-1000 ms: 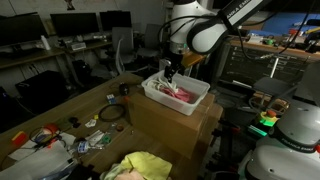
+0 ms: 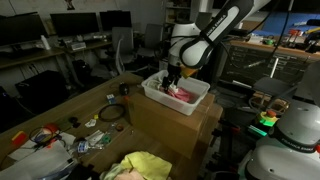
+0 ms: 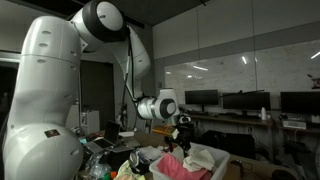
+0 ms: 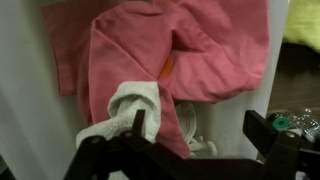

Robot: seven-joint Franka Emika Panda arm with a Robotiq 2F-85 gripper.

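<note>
A white bin (image 2: 207,88) stands on a brown box and holds a pink cloth (image 4: 210,55) and a white cloth (image 4: 138,98). My gripper is open above the cloths. Its dark fingers stand wide apart at the lower edge of the wrist view. White cloth shows by the left finger, while the right finger lies near the bin's side. Exterior view 2 has the gripper (image 3: 180,146) just over the bin, with white cloth (image 3: 200,158) and pink cloth (image 3: 172,167) below. Whether the fingertips touch any cloth, I cannot tell.
The brown box (image 2: 160,124) under the bin stands on a wooden table. A yellow cloth (image 2: 148,165) lies near the front edge. Cables, a black ring (image 2: 112,112) and other clutter spread over the left side. Monitors stand behind.
The arm has come lower and moved slightly left over the bin. The bin has stayed in place, and no cloth has visibly been lifted.
</note>
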